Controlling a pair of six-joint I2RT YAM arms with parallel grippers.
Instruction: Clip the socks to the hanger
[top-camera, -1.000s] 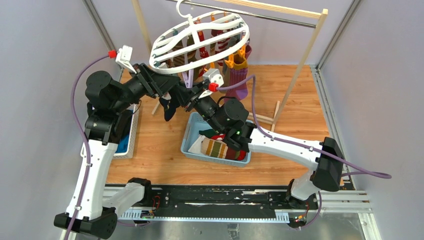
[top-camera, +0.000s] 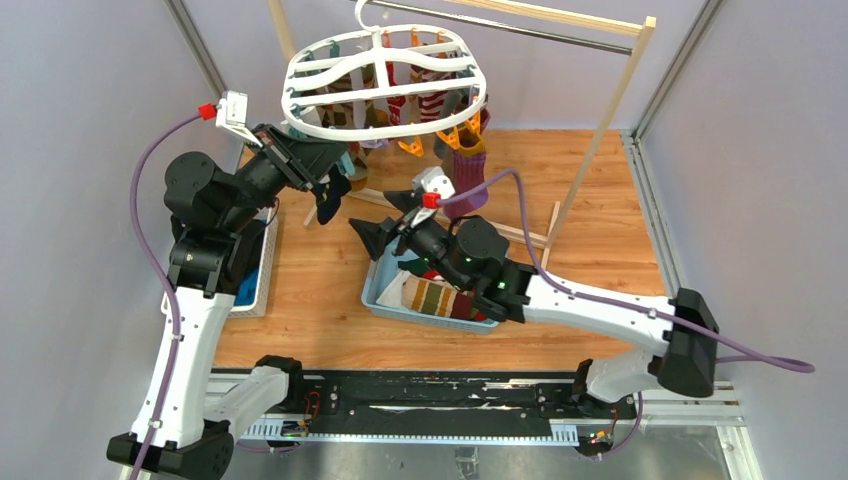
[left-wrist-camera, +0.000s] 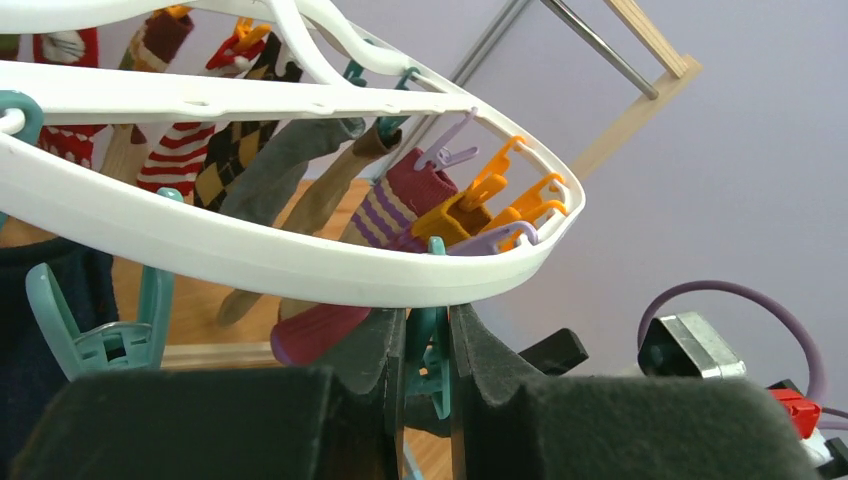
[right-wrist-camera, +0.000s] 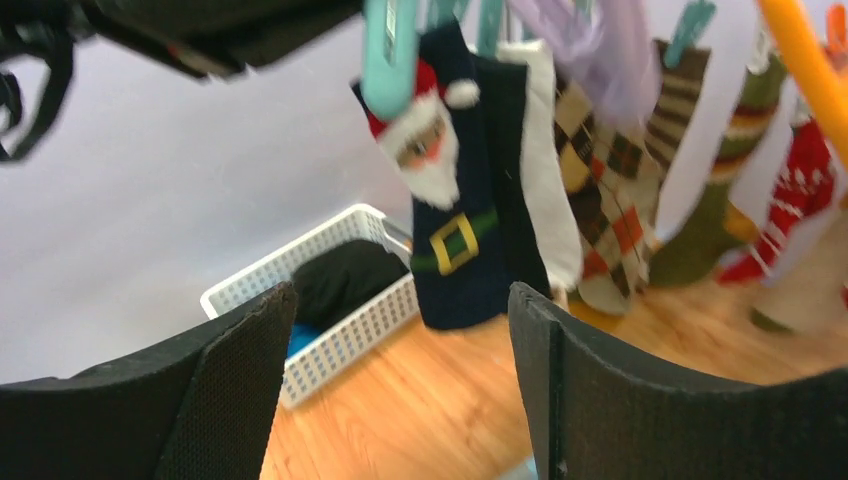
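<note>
The white round hanger (top-camera: 385, 92) hangs from the rail, with several socks under it. In the left wrist view my left gripper is shut on a teal clip (left-wrist-camera: 430, 378) just below the hanger's rim. Left of it, another teal clip (left-wrist-camera: 100, 335) stands beside a dark sock (left-wrist-camera: 45, 320). My right gripper (top-camera: 372, 217) is open and empty, below the rim. In the right wrist view a navy Santa sock (right-wrist-camera: 450, 215) hangs beyond the open fingers (right-wrist-camera: 225, 375); how its top is clipped is blurred and partly hidden.
A blue basket (top-camera: 425, 317) holding folded socks stands under my right gripper. To the left is a white basket (top-camera: 262, 290), partly behind my left arm. Wooden poles (top-camera: 610, 110) of the rack rise at the back right. Bare floor lies right of the blue basket.
My right gripper has let go and drawn away from beside the left gripper, to the right and toward the front. The hanger has swung left and levelled. The left gripper moved only slightly.
</note>
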